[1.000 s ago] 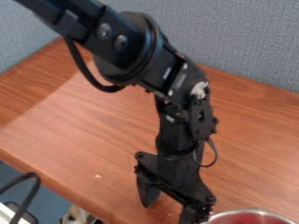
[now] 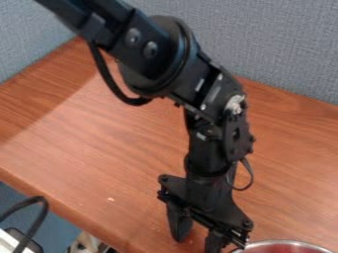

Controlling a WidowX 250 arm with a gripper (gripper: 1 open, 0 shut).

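My black gripper (image 2: 199,233) points down low over the wooden table (image 2: 79,138), near its front edge. Its two fingers stand apart, and whatever may lie between them at the tips is hidden or cut off by the bottom of the view. A red bowl with a pale rim (image 2: 284,246) sits at the bottom right, beside the gripper and only partly in view.
The left and back of the table are clear, with grey walls (image 2: 264,44) behind. A black cable (image 2: 30,204) and some light objects lie off the table's front edge at the lower left.
The arm and gripper have shifted slightly to the right over the last second. The bowl shows a little less at the bottom edge.
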